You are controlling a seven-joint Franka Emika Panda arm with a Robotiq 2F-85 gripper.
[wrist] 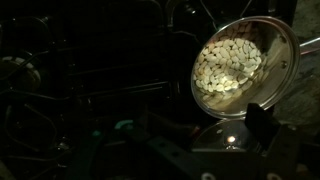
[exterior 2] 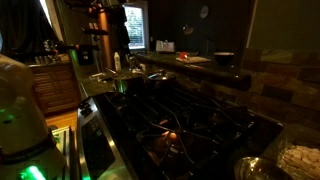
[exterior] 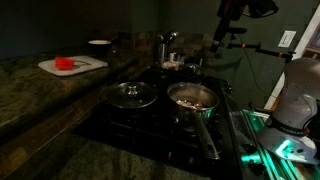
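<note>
My gripper [exterior: 213, 48] hangs in the air above the far part of the stove, clear of the cookware. It is open, and nothing shows between its dark fingers; in the wrist view the gripper crosses the bottom in shadow. A pan [exterior: 192, 98] with food pieces in it stands on the stove, its steel handle [exterior: 208, 142] toward the camera. To its left is a round glass-like lid or covered pan [exterior: 132, 95]. The wrist view has the steel pan [wrist: 282, 72] holding many pale pieces [wrist: 230, 65], its handle [wrist: 311, 46] leading off right.
A white board [exterior: 88, 67] with a red item [exterior: 64, 63] lies on the raised counter, near a dark bowl [exterior: 99, 42]. Utensils [exterior: 165, 45] stand at the back. A pot [exterior 2: 130, 84] sits at the stove's far end.
</note>
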